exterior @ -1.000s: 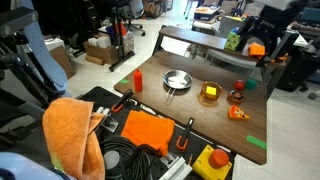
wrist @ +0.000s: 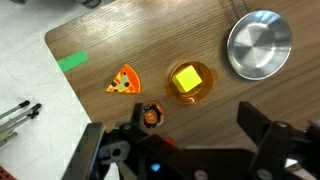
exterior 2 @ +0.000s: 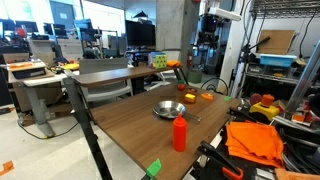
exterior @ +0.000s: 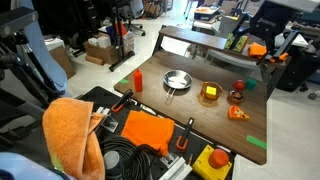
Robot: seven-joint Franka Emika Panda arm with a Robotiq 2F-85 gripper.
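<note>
High above the far right part of the wooden table, my gripper is open, its dark fingers wide apart and nothing between them. In the wrist view, a yellow block sits inside a round brown bowl. To the bowl's left lies a toy pizza slice, and a small dark-red round object is near the left finger. A silver pan with a handle is at upper right. Toward the table's left end stands a red bottle, far from the gripper.
A raised wooden shelf runs along the back edge, with colourful items on it. Green tape marks the table edge. An orange cloth, black cables and a yellow-red device lie off the near side. The table's middle has bare room.
Over the last second my gripper has shifted and turned slightly above the table's far right.
</note>
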